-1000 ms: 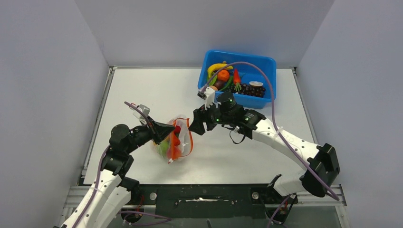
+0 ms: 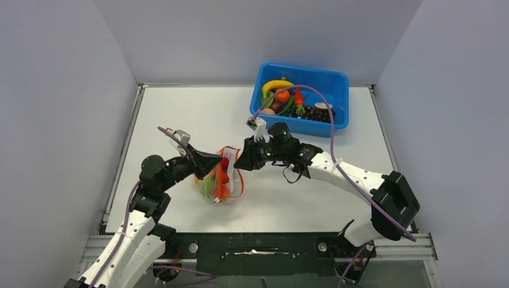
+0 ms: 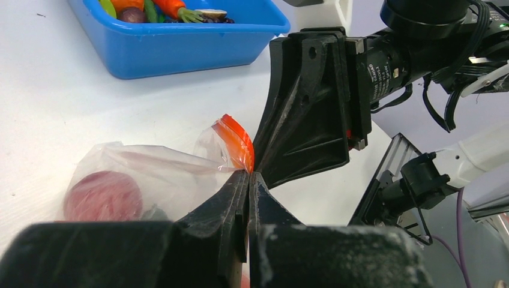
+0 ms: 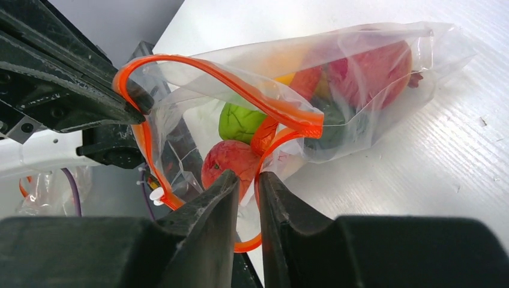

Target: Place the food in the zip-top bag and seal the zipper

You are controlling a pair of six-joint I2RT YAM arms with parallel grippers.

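Observation:
The clear zip bag (image 2: pixel 210 186) with an orange zipper holds toy food: a pomegranate (image 4: pixel 372 72), a green piece (image 4: pixel 237 123) and a red round piece (image 4: pixel 225 162). Its mouth gapes in the right wrist view. My left gripper is shut on the bag's upper zipper edge (image 3: pixel 237 141). Opposite it, my right gripper is at the other strand of orange zipper, its fingers close around that edge; whether they grip it is hard to tell.
A blue bin (image 2: pixel 333 90) of fruit and vegetables stands at the back right. The white table (image 2: pixel 168 108) is clear at the back left and front right.
My right gripper has moved left and toward the front, down to the bag's zipper edge. The left arm has barely moved.

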